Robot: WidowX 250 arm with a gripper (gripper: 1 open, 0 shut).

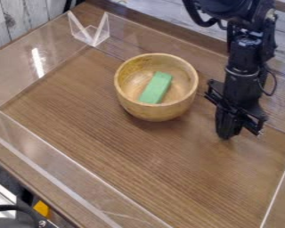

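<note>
A black robot arm comes down from the top right, its gripper [233, 128] low over the wooden table, just right of a round tan bowl [177, 104]. The gripper looks shut; whether anything is between its fingers is too dark and small to tell. A green block [156, 86] lies inside the bowl.
The wooden table [121, 174] is mostly clear across the front and left. A white wire-like object [85, 28] stands at the back left, near the table's edge. Dark cables and something yellow are beyond the lower-left edge.
</note>
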